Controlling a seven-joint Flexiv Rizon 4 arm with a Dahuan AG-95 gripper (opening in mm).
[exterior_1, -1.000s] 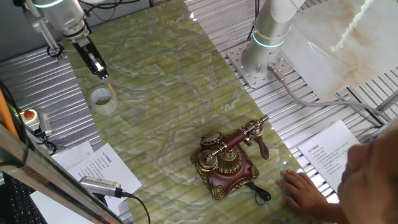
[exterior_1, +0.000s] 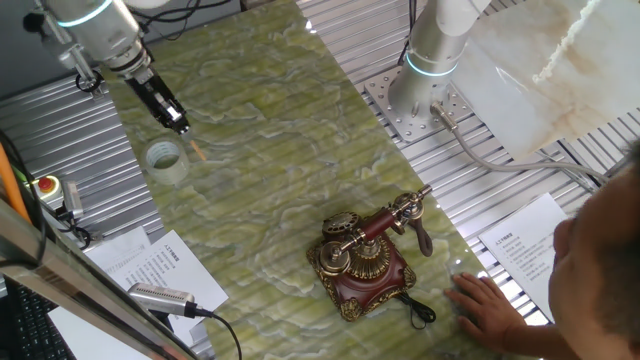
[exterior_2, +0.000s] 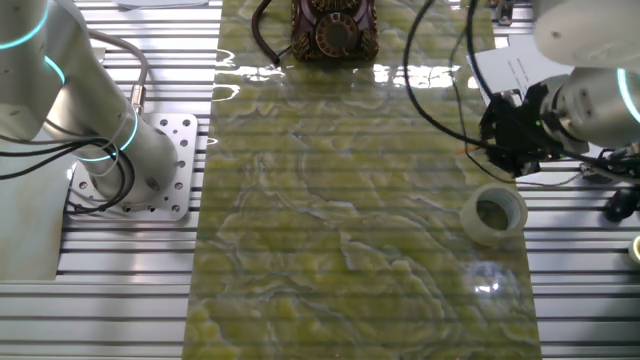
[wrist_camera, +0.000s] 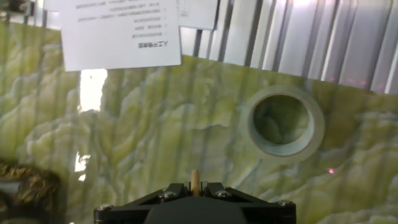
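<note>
My gripper (exterior_1: 184, 130) hangs over the left part of the green marbled board (exterior_1: 260, 110), near a roll of tape (exterior_1: 167, 162). It is shut on a thin light-brown stick (exterior_1: 198, 150), whose free end sticks out past the fingertips. From the wrist, the stick (wrist_camera: 195, 178) stands upright between the fingers; the tape roll (wrist_camera: 252, 124) lies ahead and to the right, apart from it. In the second exterior view the gripper (exterior_2: 500, 145) is partly covered by cables. The stick's held end is hidden by the fingers.
An ornate red and gold telephone (exterior_1: 365, 262) stands at the board's near side, with a person's hand (exterior_1: 490, 308) beside it. Papers (exterior_1: 165, 275) lie at the left edge. My arm's base (exterior_1: 412, 100) is bolted at the right. The board's middle is clear.
Together with the stick, my gripper has shifted right and slightly down in the first exterior view, past the tape roll. Tape and telephone have kept their places; the person's head has moved slightly.
</note>
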